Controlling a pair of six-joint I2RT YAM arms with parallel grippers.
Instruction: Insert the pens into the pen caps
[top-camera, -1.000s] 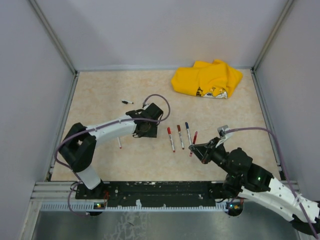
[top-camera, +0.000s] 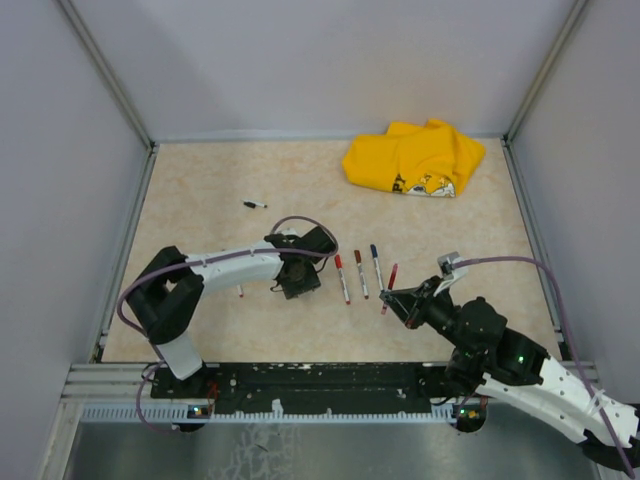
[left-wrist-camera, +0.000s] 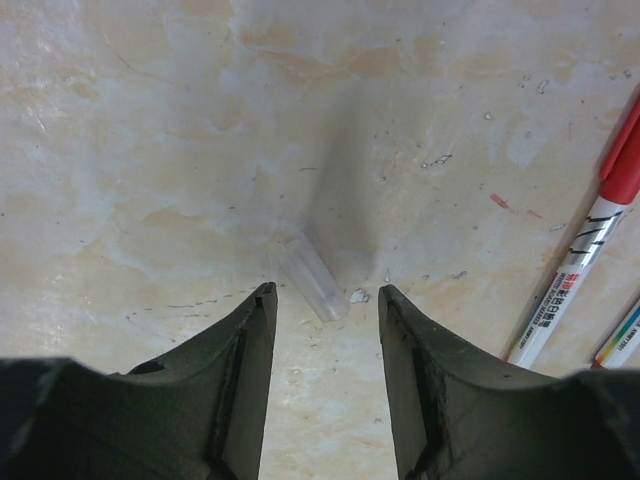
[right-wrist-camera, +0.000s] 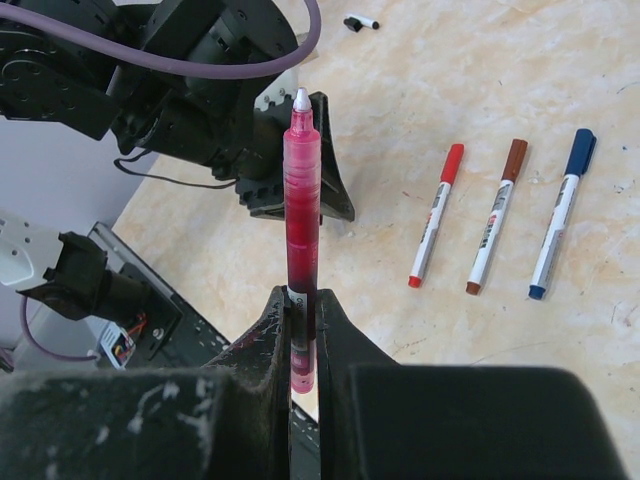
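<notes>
A pink-red pen (right-wrist-camera: 302, 210) with a bare whitish tip stands upright, my right gripper shut on its lower part. The top view shows the same pen (top-camera: 390, 288) as a thin red stick. In the left wrist view a small clear pen cap (left-wrist-camera: 317, 280) lies flat on the table, slightly beyond the fingertips. My left gripper is part open above it, its fingers (left-wrist-camera: 255, 340) to either side and nothing held. The cap is hidden under the left arm in the top view.
A red-capped marker (top-camera: 342, 278), a brown-capped one (top-camera: 361, 274) and a blue-capped one (top-camera: 376, 266) lie between the grippers. A black-and-white marker (top-camera: 255, 204) lies at the back left, a yellow cloth (top-camera: 410, 158) at the back right.
The left gripper has come toward the front of the table and shifted slightly right. The right gripper, still shut on the pen, has barely moved; the pen's angle differs a little.
</notes>
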